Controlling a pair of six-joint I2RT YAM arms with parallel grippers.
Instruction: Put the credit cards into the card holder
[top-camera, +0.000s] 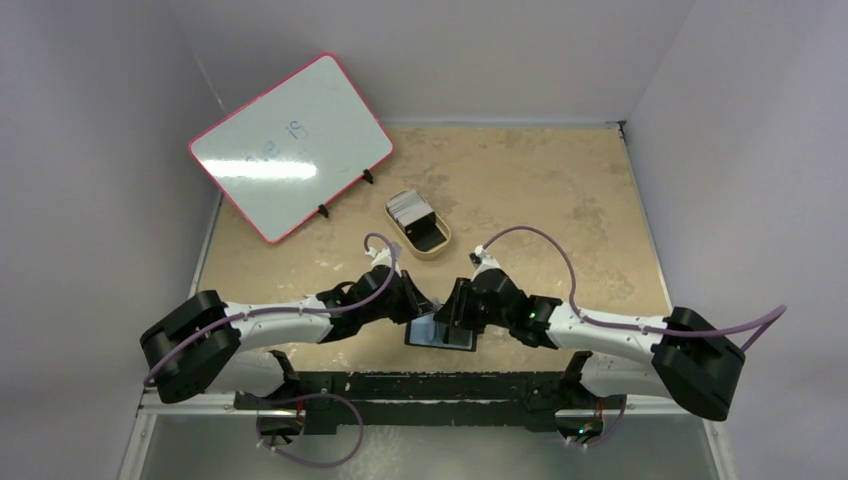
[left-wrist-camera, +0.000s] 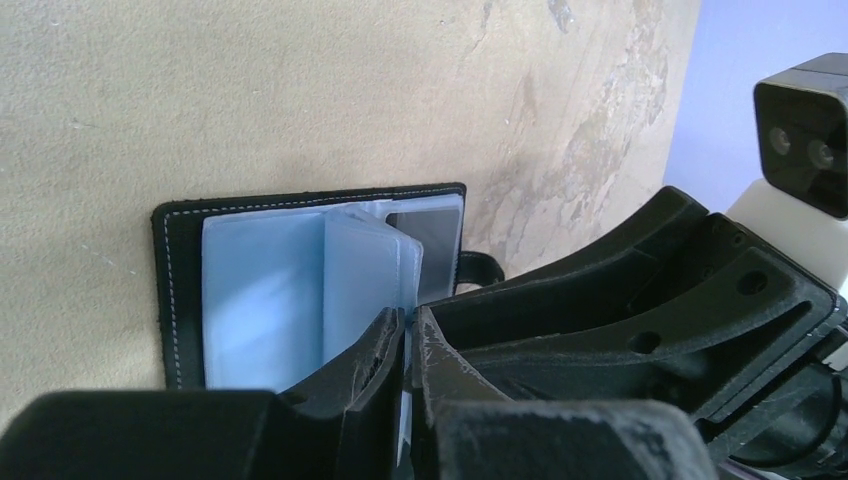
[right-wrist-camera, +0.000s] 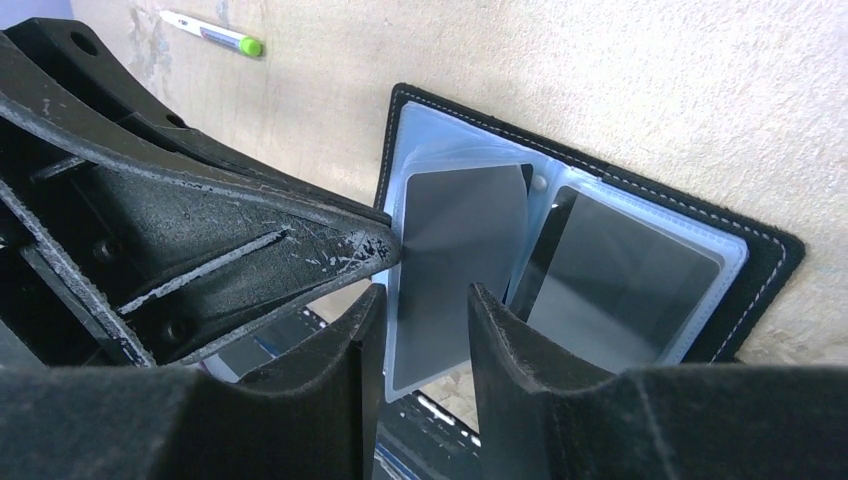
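Observation:
The open card holder (top-camera: 425, 333) lies at the front middle, with blue sleeves (left-wrist-camera: 262, 290) and dark grey cards in some pockets (right-wrist-camera: 625, 280). My left gripper has its fingertips close together at the edge of a raised blue sleeve; whether it grips it I cannot tell. My right gripper stands with fingertips apart over a sleeve holding a grey card (right-wrist-camera: 455, 255); contact is unclear. Behind them sits a beige container (top-camera: 445, 232) of cards (top-camera: 408, 208).
A whiteboard (top-camera: 280, 140) stands at the back left. A pen (right-wrist-camera: 210, 30) lies on the table in the right wrist view. The back and right of the table are otherwise clear.

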